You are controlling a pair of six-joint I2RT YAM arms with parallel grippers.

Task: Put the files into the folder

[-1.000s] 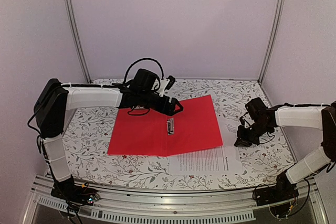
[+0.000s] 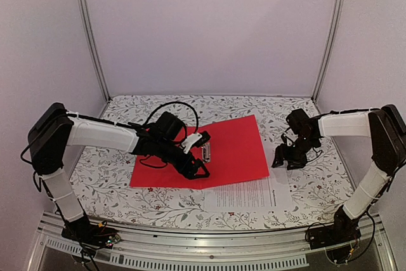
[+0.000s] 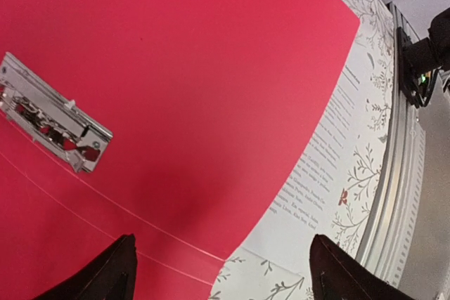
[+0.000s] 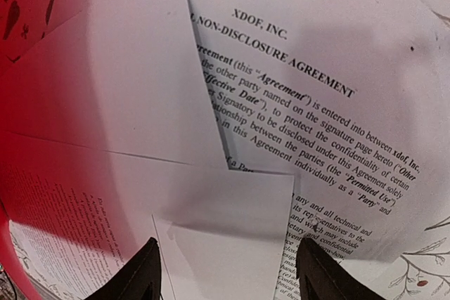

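Observation:
An open red folder lies in the middle of the table, its metal clip on the fold. Printed sheets lie partly under its front and right edges; more pages headed "Non-Disclosure Agreement" show below my right gripper in the right wrist view, overlapped by blank sheets. That gripper is open over the papers at the folder's right. My left gripper hangs open over the folder's lower middle, nothing between its fingers.
The patterned table is bare at the left and along the back. A metal rail runs along the front edge, with walls on the sides and back.
My left gripper has come forward and down over the folder. My right gripper moved toward the back and shifted slightly left. The folder and sheets look unmoved.

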